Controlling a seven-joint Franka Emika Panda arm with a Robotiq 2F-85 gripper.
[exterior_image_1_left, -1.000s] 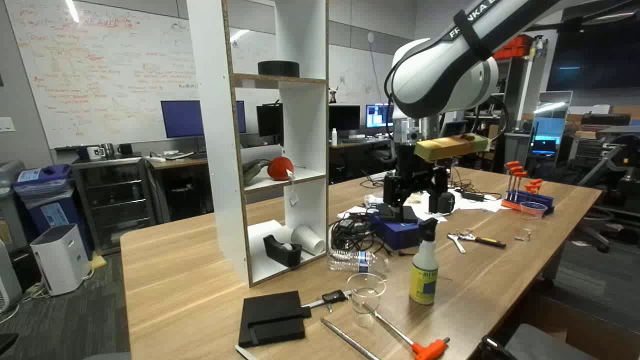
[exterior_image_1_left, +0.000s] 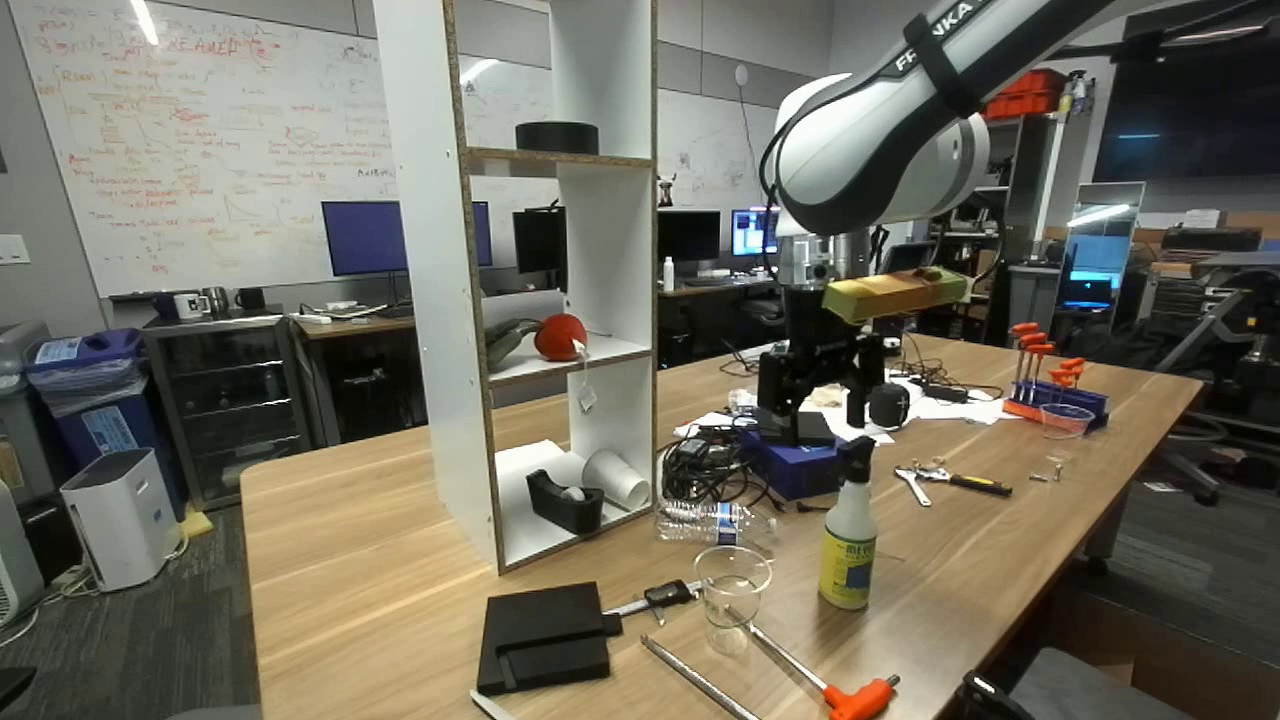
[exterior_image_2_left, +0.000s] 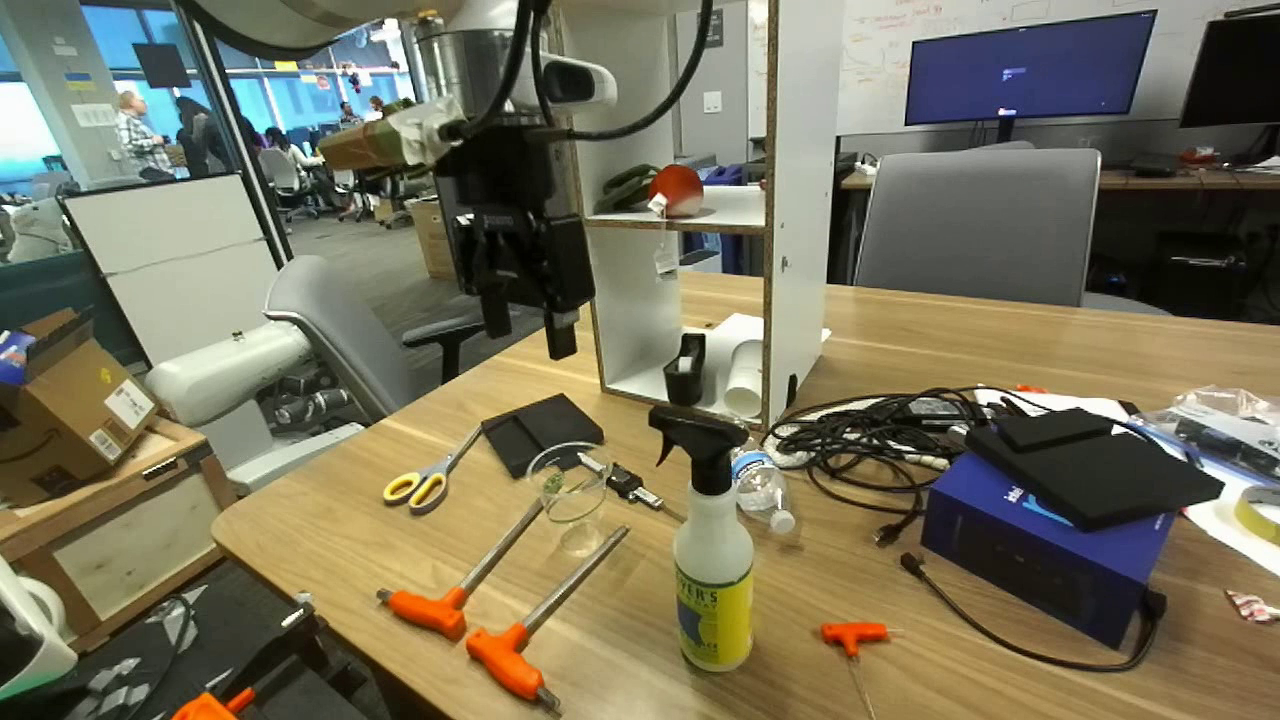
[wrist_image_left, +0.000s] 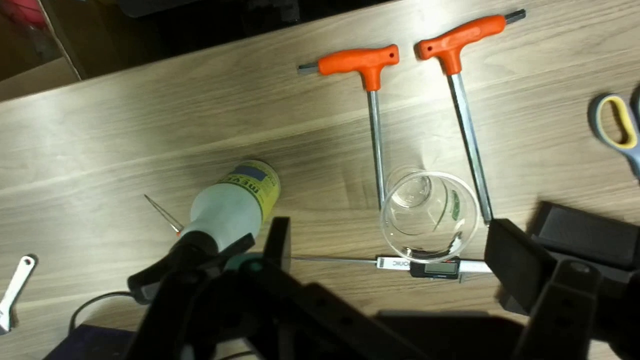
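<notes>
My gripper (exterior_image_1_left: 819, 420) hangs open in the air above the table, with nothing between its fingers. In the wrist view, the clear plastic cup (wrist_image_left: 430, 217) stands upright on the wood, between and below the fingertips. A spray bottle (wrist_image_left: 231, 204) with a yellow label and black trigger stands left of the cup; its head is partly behind the gripper. Two orange-handled hex keys (wrist_image_left: 375, 132) lie beside the cup, and a digital caliper (wrist_image_left: 441, 268) lies along its lower side. Scissors (exterior_image_2_left: 426, 485) and a black box (exterior_image_2_left: 542, 432) rest at the table's end.
A white shelf unit (exterior_image_1_left: 474, 360) rises from the table, holding a tape dispenser (exterior_image_1_left: 564, 504) and a red item (exterior_image_1_left: 560, 338). A water bottle (exterior_image_1_left: 708, 523), tangled cables (exterior_image_2_left: 858, 438) and a blue box (exterior_image_2_left: 1044, 546) crowd its side. The front edge strip is mostly clear.
The arm and gripper have shifted slightly left in exterior view 1. The objects on the table stay where they were.
</notes>
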